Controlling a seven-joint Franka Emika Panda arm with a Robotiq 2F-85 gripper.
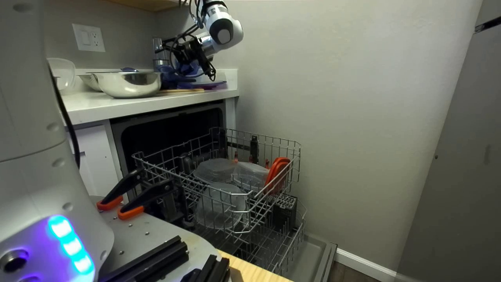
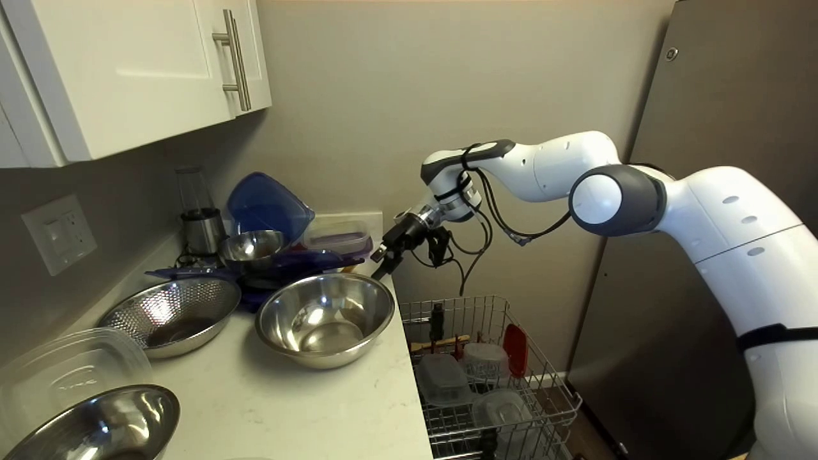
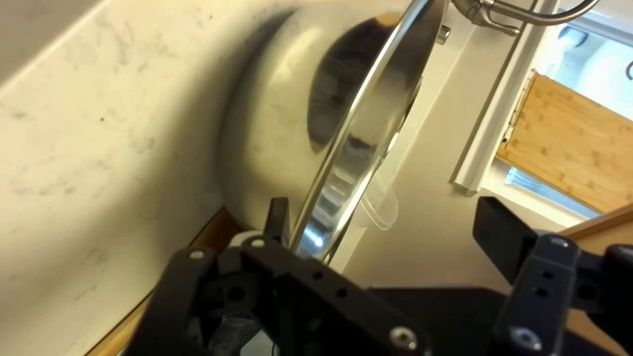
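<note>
A large shiny metal bowl (image 2: 326, 341) rests upright on the white counter (image 2: 349, 410), close to its dishwasher-side edge. My gripper (image 2: 379, 263) is open and tilted down beside the bowl's far rim. In the wrist view the bowl (image 3: 279, 118) fills the upper middle. Its rim runs down close to the left finger (image 3: 277, 218), while the right finger stands well away across a wide gap. Nothing is clamped in the gripper. Whether the left finger touches the bowl cannot be told. Exterior view 1 shows the gripper (image 1: 185, 63) above the counter, right of the bowl.
A metal colander (image 2: 172, 318), another metal bowl (image 2: 107, 429) and a clear container (image 2: 69, 368) share the counter. Blue lids (image 2: 268, 206) and a blender (image 2: 203, 230) stand behind. Below, the dishwasher's pulled-out upper rack (image 1: 263, 202) holds clear containers and a red item (image 1: 278, 171).
</note>
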